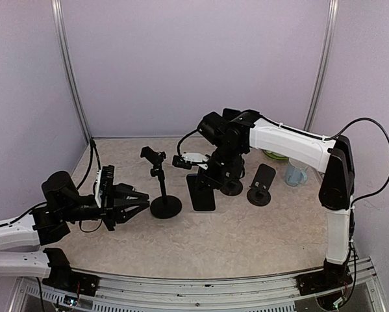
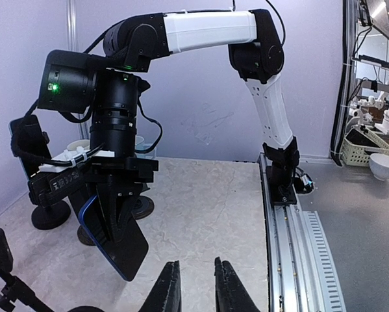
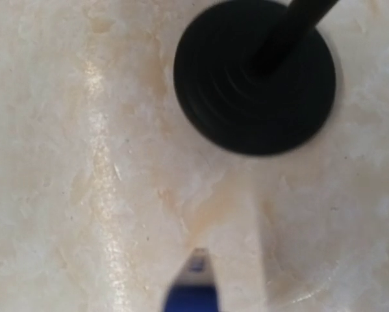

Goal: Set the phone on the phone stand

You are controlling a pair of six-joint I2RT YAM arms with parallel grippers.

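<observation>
A black phone with a blue edge [image 1: 201, 195] [image 2: 126, 253] hangs in my right gripper [image 1: 208, 179], which is shut on it, to the right of a black phone stand [image 1: 165, 205] [image 3: 254, 101]. The stand has a round base and a post with a small head. My left gripper [image 1: 139, 205] is left of the stand, its fingers apart with nothing visible between them. In the right wrist view the phone is barely visible; a blurred blue tip shows at the bottom.
Other black stands [image 1: 260, 185] stand at the back right, beside a mug [image 1: 295, 173] and a green dish [image 1: 275, 155], partly hidden by the right arm. The front middle and right of the table are clear.
</observation>
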